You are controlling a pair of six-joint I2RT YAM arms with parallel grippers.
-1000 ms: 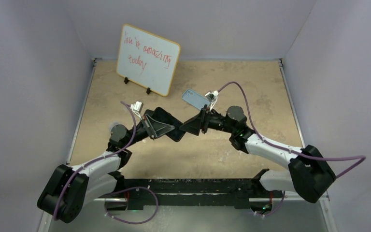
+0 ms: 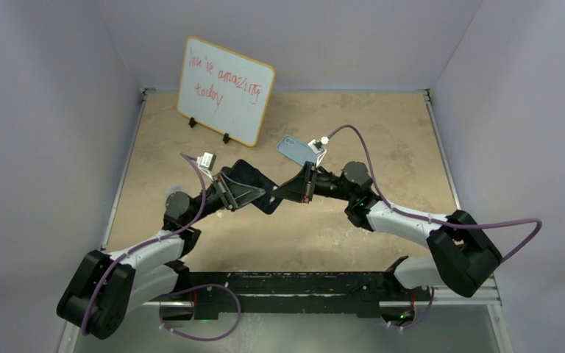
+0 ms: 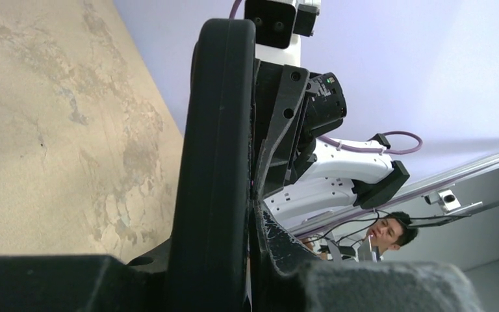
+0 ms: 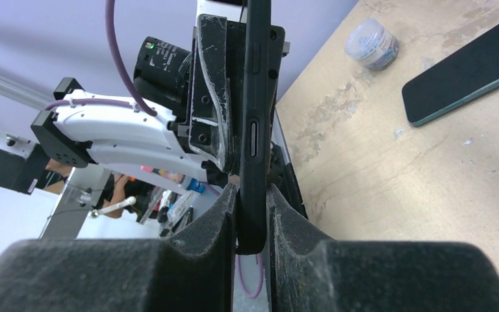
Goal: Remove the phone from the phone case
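Note:
A black cased phone (image 2: 246, 170) is held upright-edged in the air between both grippers, seen edge-on in the left wrist view (image 3: 211, 143) and the right wrist view (image 4: 255, 97). My right gripper (image 2: 279, 193) is shut on one end of it, its pads meeting round the edge (image 4: 252, 221). My left gripper (image 2: 257, 193) is at the phone's other side; its fingertips are largely hidden behind the phone in the left wrist view, so their grip is unclear.
A light blue phone (image 2: 294, 149) lies behind on the table, also seen dark in the right wrist view (image 4: 461, 71). A clear round tub (image 4: 371, 45) stands at the left. A whiteboard (image 2: 224, 88) stands at the back.
My right arm has moved slightly left toward the phone over the last second. The left arm and the held phone have barely moved.

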